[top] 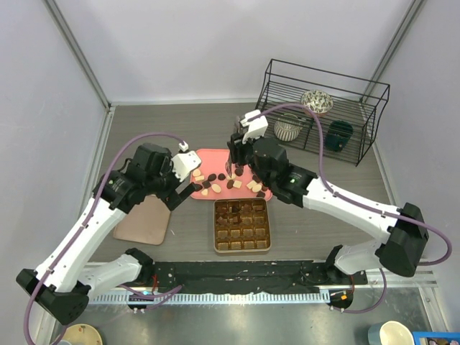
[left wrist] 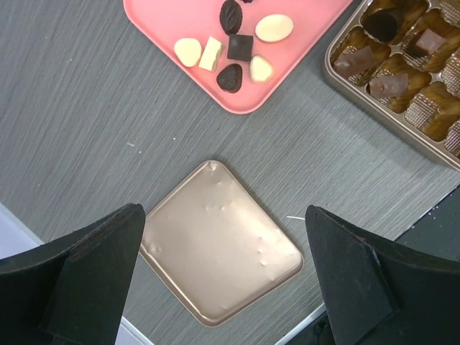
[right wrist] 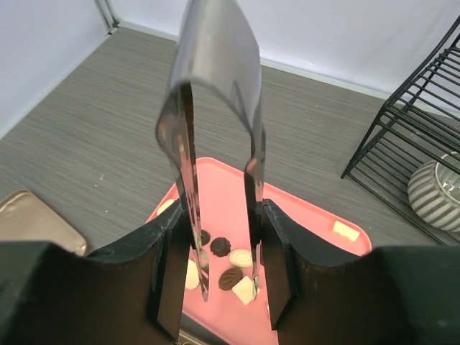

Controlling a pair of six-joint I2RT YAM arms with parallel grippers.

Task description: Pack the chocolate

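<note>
Metal tongs (right wrist: pixel 219 54) stand between the fingers of my right gripper, which is part open on them. Their two arms are spread, tips low over the pink tray (right wrist: pixel 316 223); no piece shows clamped between them. Several dark and cream chocolates lie on that tray, among them a brown oval (right wrist: pixel 230 279) and a cream square (right wrist: pixel 244 290) near the tips. In front of it stands the box with a brown compartment insert (top: pixel 242 226); a few dark pieces (left wrist: pixel 389 85) sit in its left cells. My left gripper is open and empty above the flat beige lid (left wrist: pixel 223 251).
A black wire rack (top: pixel 359 108) with patterned bowls (top: pixel 317 101) and a dark green cup (top: pixel 338 135) stands at the back right. Bare grey table lies behind the pink tray and right of the box.
</note>
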